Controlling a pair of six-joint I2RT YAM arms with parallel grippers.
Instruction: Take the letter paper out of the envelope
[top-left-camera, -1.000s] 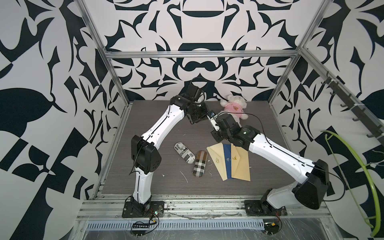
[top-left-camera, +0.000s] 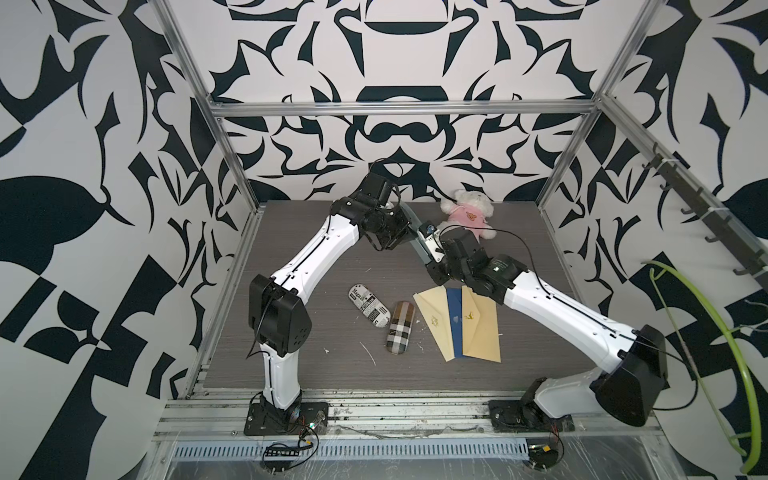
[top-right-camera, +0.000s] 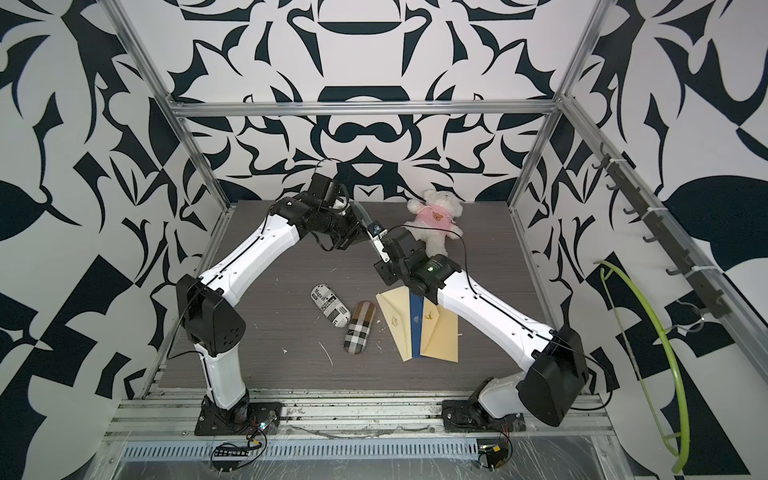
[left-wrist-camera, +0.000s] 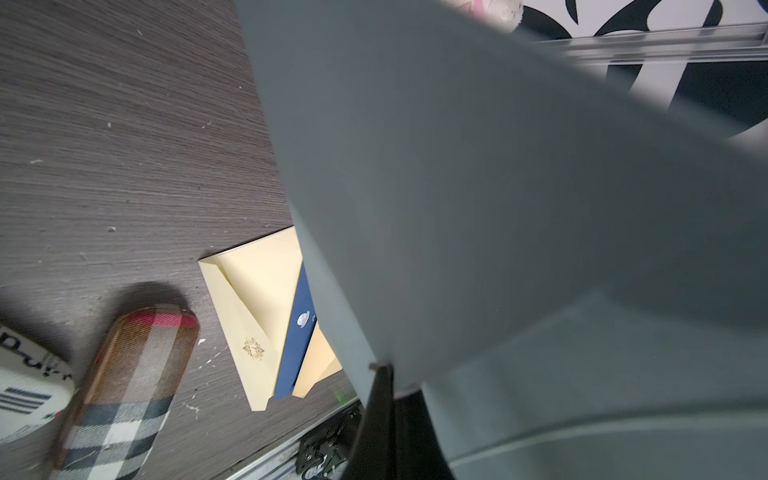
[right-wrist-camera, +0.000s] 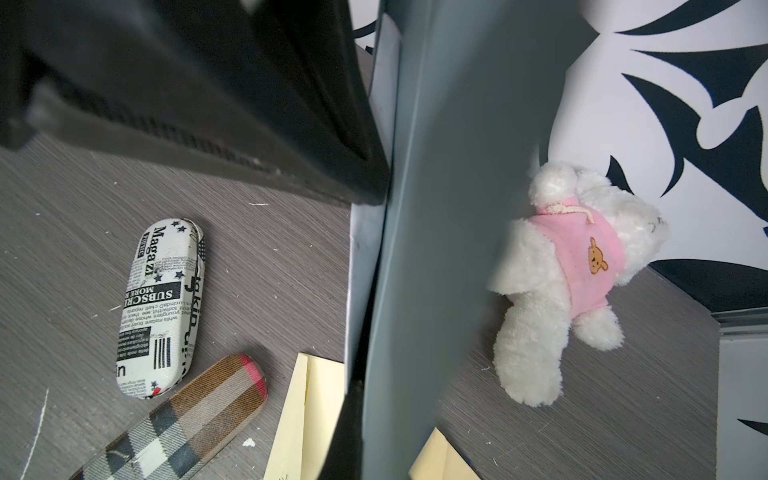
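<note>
A grey-blue envelope (left-wrist-camera: 496, 208) is held upright between my two arms, above the back middle of the table. My left gripper is shut on its edge, the fingertips at the fold in the left wrist view. My right gripper (top-left-camera: 432, 264) is at the envelope's other end; in the right wrist view the envelope (right-wrist-camera: 448, 200) fills the centre, with dark finger parts against it, and the fingertips are mostly hidden. I cannot tell whether any letter paper shows inside.
A white bear (right-wrist-camera: 552, 296) in pink sits at the back right. Cream, blue and tan envelopes (top-left-camera: 480, 336) lie at front right, beside a printed case (top-left-camera: 369, 305) and a plaid case (top-left-camera: 400, 328). The table's left side is clear.
Over the last second my left arm has moved a little to the left and my right arm slightly to the right, with more of the grey envelope showing between them.
</note>
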